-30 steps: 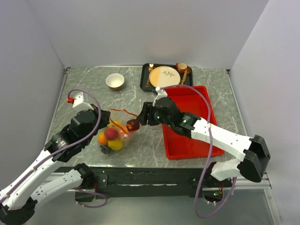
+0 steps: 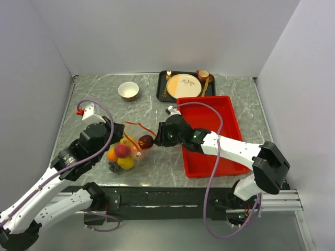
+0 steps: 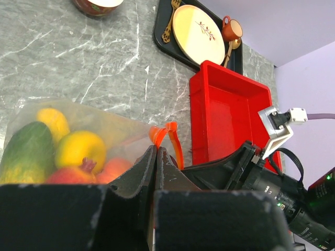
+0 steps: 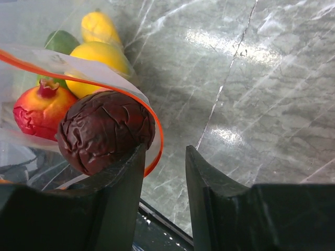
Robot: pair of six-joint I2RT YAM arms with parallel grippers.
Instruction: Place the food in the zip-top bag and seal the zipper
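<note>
The clear zip bag (image 2: pixel 137 157) with an orange zipper lies left of the red bin, holding yellow fruit (image 3: pixel 79 148), a pomegranate (image 4: pixel 39 112), green produce (image 3: pixel 27 152) and a dark wrinkled ball (image 4: pixel 104 130) at its open mouth. My left gripper is shut at the bag's upper zipper edge; whether the rim is between its fingers is hard to see. My right gripper is part open beside the dark ball and the orange rim, its fingers apart.
The red bin (image 2: pixel 227 120) stands empty on the right. A tray (image 2: pixel 161 78) with plate, cutlery and mug is at the back, a bowl (image 2: pixel 128 90) at back left. Bare counter surrounds the bag.
My right gripper has moved down toward the front and slightly left, closer to the bag's mouth. The left arm looks unchanged.
</note>
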